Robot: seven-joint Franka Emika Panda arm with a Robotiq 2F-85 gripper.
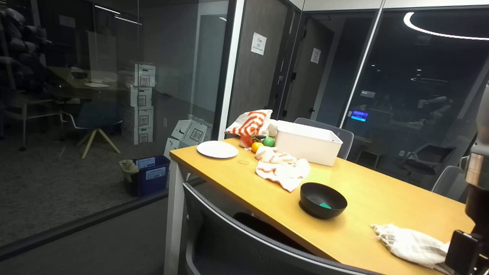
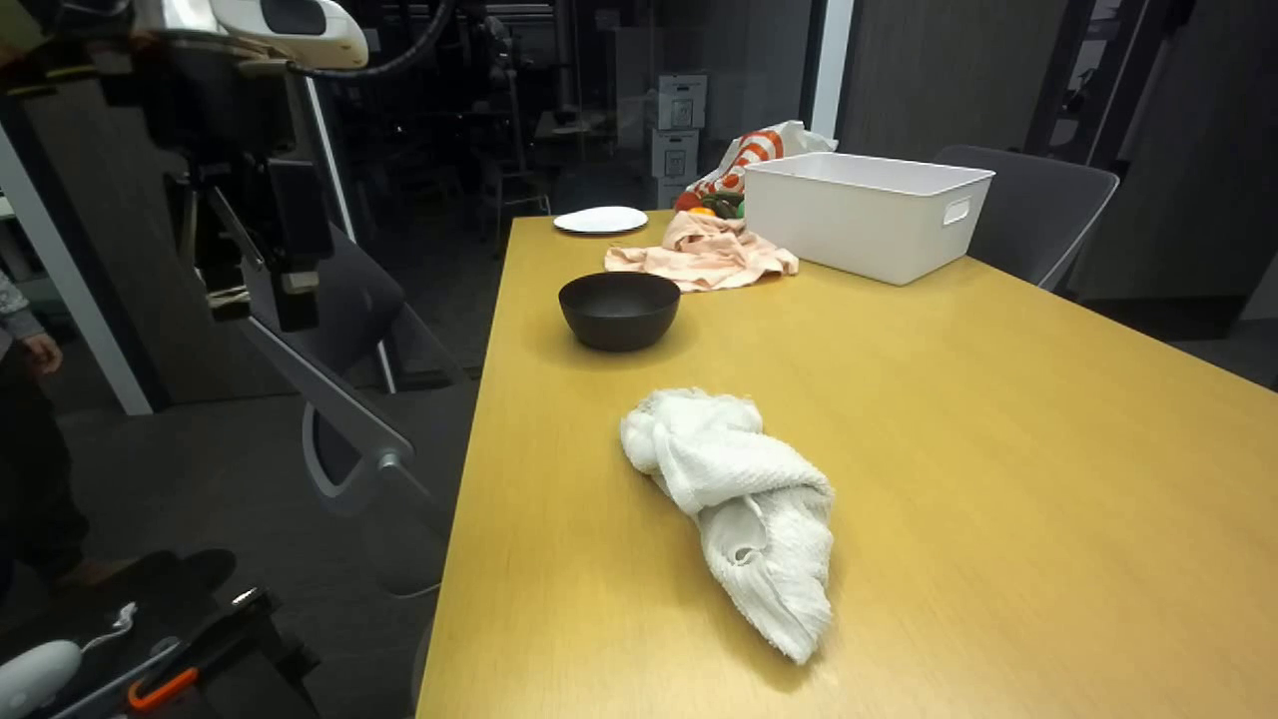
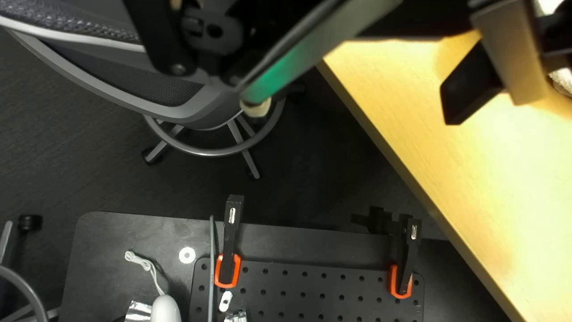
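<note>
My gripper stands wide open with nothing between its fingers. In exterior view 2 the gripper (image 2: 264, 300) hangs at the upper left, off the table's left edge and apart from everything on the table. A crumpled white cloth (image 2: 767, 515) lies on the near part of the table. Beyond it sits a black bowl (image 2: 619, 314); exterior view 1 shows a small green piece (image 1: 325, 206) inside the bowl. Farther back are a pale peach cloth (image 2: 707, 256) and a white plate (image 2: 601, 221).
A white bin (image 2: 863, 216) stands at the back, with an orange-patterned bag (image 1: 251, 123) and several fruit or vegetable pieces beside it. Chairs, one a mesh-backed chair (image 1: 247, 247), line the table. The right side of the wooden table (image 2: 1018, 479) is clear.
</note>
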